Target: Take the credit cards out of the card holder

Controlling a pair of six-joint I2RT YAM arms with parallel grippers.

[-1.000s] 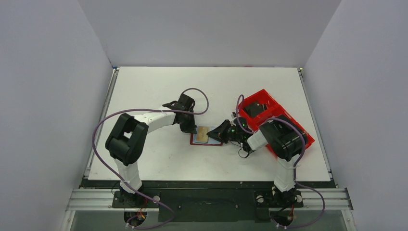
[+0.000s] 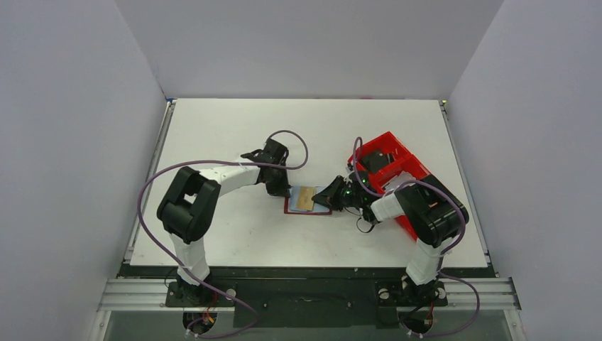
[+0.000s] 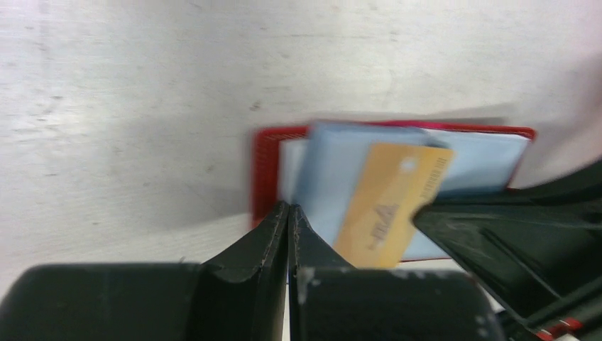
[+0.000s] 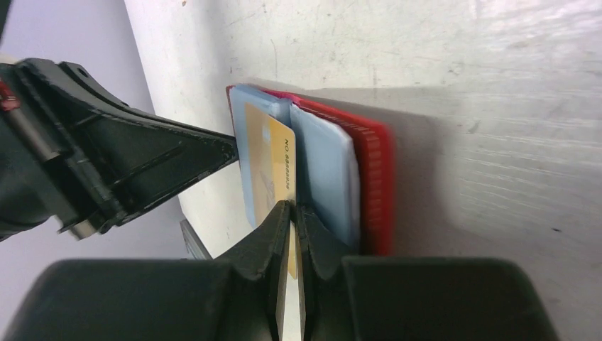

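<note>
The open card holder [image 2: 308, 213], dark red outside with pale blue pockets, lies on the table between my grippers. A yellow card [image 2: 307, 199] sits on its pale blue inside; its numbered edge shows in the right wrist view. My left gripper is shut at the holder's left edge, with nothing seen between its fingers. At the yellow card [image 4: 268, 167], my right gripper has its fingers close together, a narrow gap between them. The card's edge runs down to that gap, but whether they clamp it cannot be told. Other cards cannot be made out.
A red compartment box [image 2: 392, 133] with dark and pale items stands at the right, partly behind the right arm. The table [image 2: 234, 117] is clear at the back and in front of the holder.
The yellow card and my right gripper have moved a little to the right. The holder has shifted less, the same way. My left gripper has hardly moved.
</note>
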